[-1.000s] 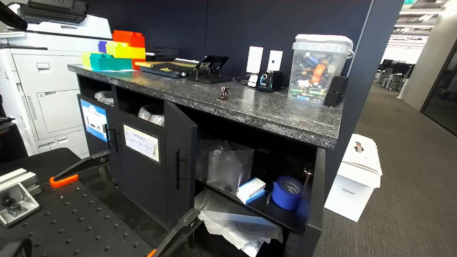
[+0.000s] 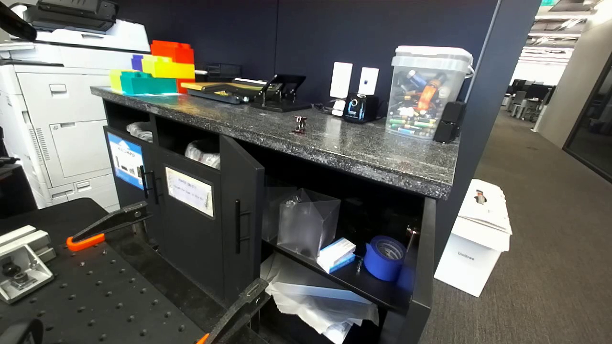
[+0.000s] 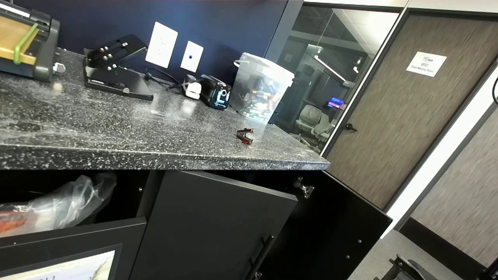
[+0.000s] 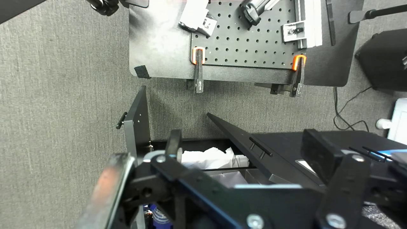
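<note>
My gripper is in the wrist view only, its two fingers spread wide with nothing between them. It hangs high over the cabinet, and its dark body hides part of the shelves. In exterior view 1 the right-hand compartment stands uncovered, with its left door (image 2: 242, 229) and right door (image 2: 423, 263) swung outward. A roll of blue tape (image 2: 381, 261), a small white-and-blue box (image 2: 337, 254) and a clear plastic bin (image 2: 307, 220) sit on its shelf. On the speckled countertop (image 3: 140, 126) lies a dark red staple remover (image 3: 245, 135).
A tub of batteries (image 2: 427, 94), a black device stand (image 2: 279, 94) and a paper cutter (image 3: 28, 44) occupy the countertop. Clamps (image 4: 198, 72) jut from the perforated work table (image 4: 244, 42). A white carton (image 2: 476, 241) stands on the floor. The counter's front middle is mostly clear.
</note>
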